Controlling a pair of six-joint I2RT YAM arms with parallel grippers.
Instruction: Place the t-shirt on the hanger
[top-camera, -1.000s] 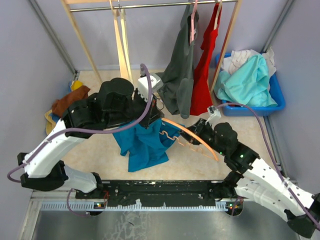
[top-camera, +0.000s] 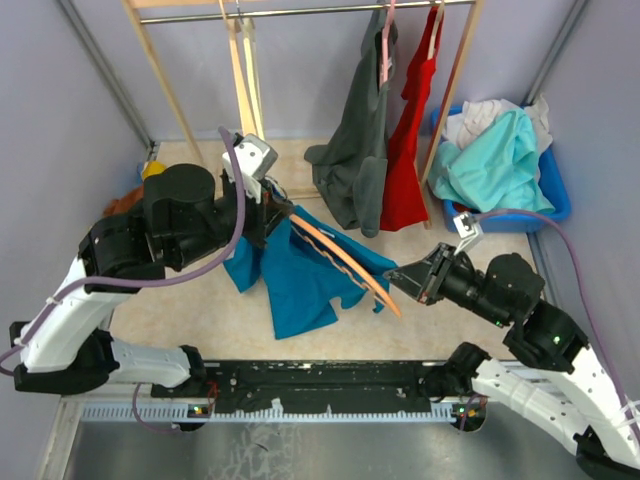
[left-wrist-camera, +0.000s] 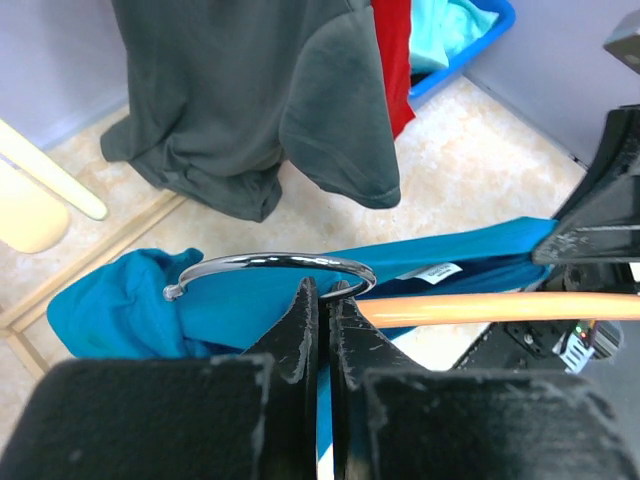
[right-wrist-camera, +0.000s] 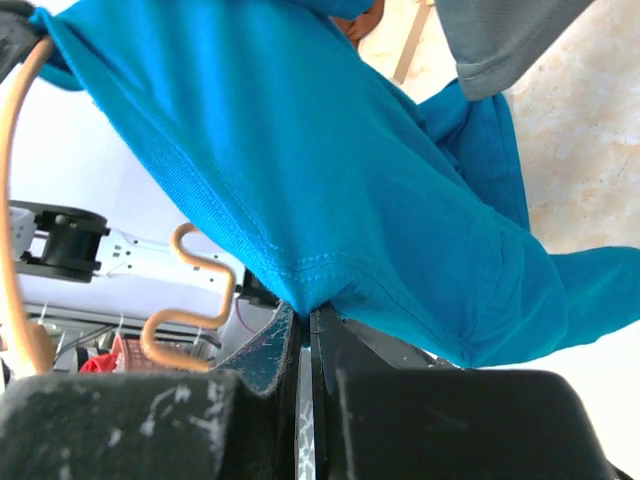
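Note:
A light-orange hanger (top-camera: 345, 262) slants across the middle in the top view, its metal hook (left-wrist-camera: 270, 261) curving beside my left gripper. That gripper is shut on the hanger near the hook. The blue t-shirt (top-camera: 300, 310) hangs under and behind the hanger, spread between the two arms. My right gripper is shut on a thin fold at the hem of the t-shirt (right-wrist-camera: 330, 170), pulling the cloth taut towards it. The hanger's free end (top-camera: 396, 310) lies near the right gripper, outside the shirt as far as shows.
A rack bar (top-camera: 320, 14) at the back carries a dark grey garment (top-camera: 352, 145), a red one (top-camera: 408, 150) and empty hangers. A blue basket (top-camera: 500, 222) with cloths stands back right. The floor at front right is clear.
My left gripper has moved left with the hanger. The right gripper has shifted slightly down and right with the hem, and the shirt is stretched wider between the arms.

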